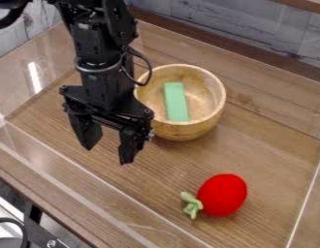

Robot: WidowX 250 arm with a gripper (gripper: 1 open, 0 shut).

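Note:
My black gripper [109,138] hangs over the left middle of the wooden table, its two fingers apart and open, with nothing visible between them. Behind it to the right, a tan bowl [206,92] holds a green rectangular block [176,100]. A red tomato-like object [222,194] with a green stem lies at the front right, apart from the gripper.
The wooden table [267,136] has free room on the right and in the front middle. A raised wooden ledge runs along the back right. A black cable shows at the lower left corner.

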